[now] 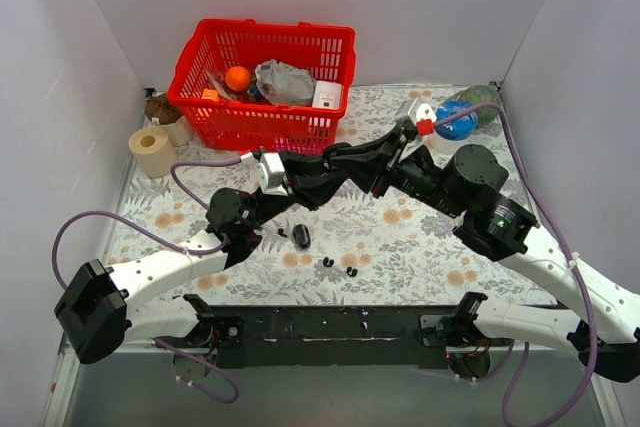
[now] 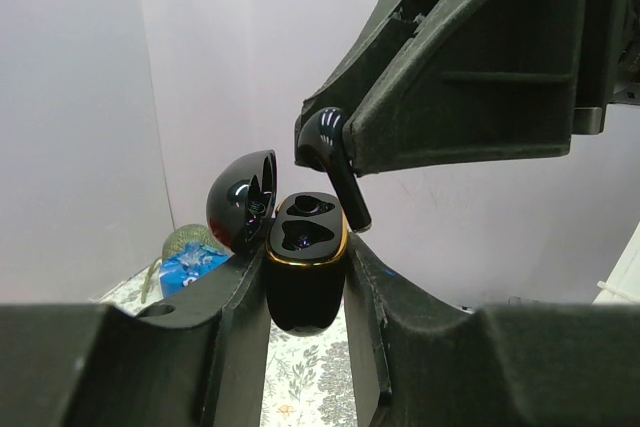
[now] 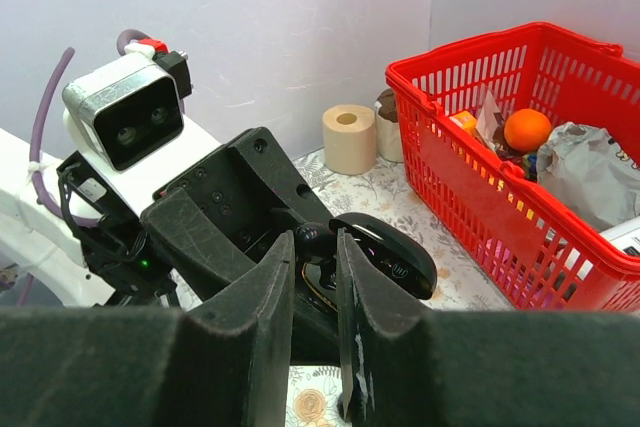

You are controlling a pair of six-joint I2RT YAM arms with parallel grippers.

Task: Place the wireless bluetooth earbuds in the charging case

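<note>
In the left wrist view my left gripper is shut on the black, gold-rimmed charging case (image 2: 305, 287), whose lid (image 2: 236, 197) is open, showing two recesses. My right gripper is shut on a black earbud (image 2: 335, 152), holding it just above and beside the case, stem downward. In the right wrist view the earbud (image 3: 314, 244) sits between the right fingertips, in front of the case lid (image 3: 395, 252); the case is partly hidden. From the top view both grippers (image 1: 333, 159) meet above the middle of the table, hiding most of the case.
A red basket (image 1: 260, 127) with fruit and bags stands at the back left. A tape roll (image 1: 153, 152) is at left, a blue object (image 1: 455, 124) at back right. Several small black pieces (image 1: 351, 272) and a dark oval object (image 1: 301, 236) lie on the patterned table.
</note>
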